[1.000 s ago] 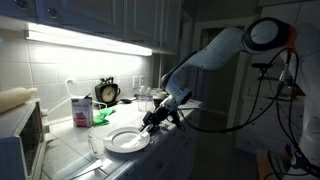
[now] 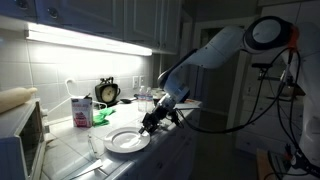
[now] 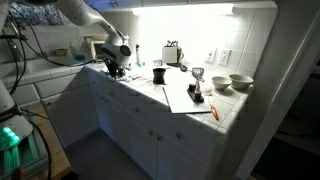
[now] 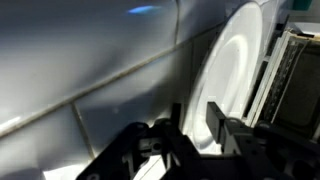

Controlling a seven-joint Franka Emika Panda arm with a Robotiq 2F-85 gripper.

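Note:
A white plate (image 2: 127, 140) lies on the counter near its front edge, left of the arm. Beside the plate's right rim is my gripper (image 2: 147, 128), pointing down. Up close in the wrist view, the plate (image 4: 232, 70) runs up and right from the dark fingers (image 4: 172, 147), its near rim reaching the gap between them. Whether the fingers touch the rim is too dark to tell, and how far apart they stand is unclear. In exterior view 2 the arm (image 3: 112, 48) is at the far end of the counter, and the plate cannot be made out.
A toaster oven (image 2: 20, 135) stands at the counter's left. Behind the plate are a box (image 2: 82, 111), a green cloth (image 2: 102, 116) and a black round clock-like object (image 2: 107, 92). A clear drinking glass sits just left of the plate.
My gripper has shifted very slightly toward the plate's right rim. The plate and the other objects stay where they were.

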